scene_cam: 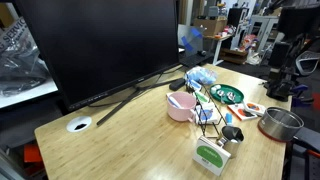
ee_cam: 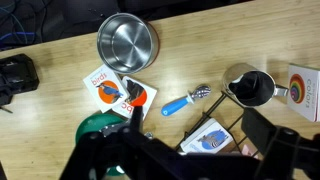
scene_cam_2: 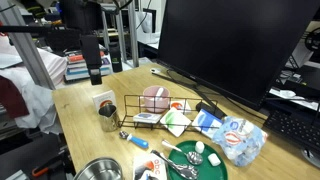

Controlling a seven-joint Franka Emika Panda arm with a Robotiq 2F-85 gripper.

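Observation:
My gripper hangs high over the table, open, with nothing between its fingers. Below it in the wrist view lie a tool with a blue handle (ee_cam: pixel 176 105) and, to the right, a metal mug (ee_cam: pixel 258 88). A round steel pot (ee_cam: pixel 127 42) stands near the top of that view. Picture cards (ee_cam: pixel 125 95) lie below the pot, close to a green plate (ee_cam: pixel 90 128) partly hidden by a finger. In exterior view 2, the gripper (scene_cam_2: pixel 95 74) is above and left of the mug (scene_cam_2: pixel 108 120).
A black wire rack (scene_cam_2: pixel 150 122) stands mid-table with a pink bowl (scene_cam_2: pixel 156 101) behind it. A white box (scene_cam: pixel 211 155) sits at the front. A blue-and-white bag (scene_cam_2: pixel 238 140) and a large monitor (scene_cam: pixel 115 45) line the back. The table's left part is clear in exterior view 1.

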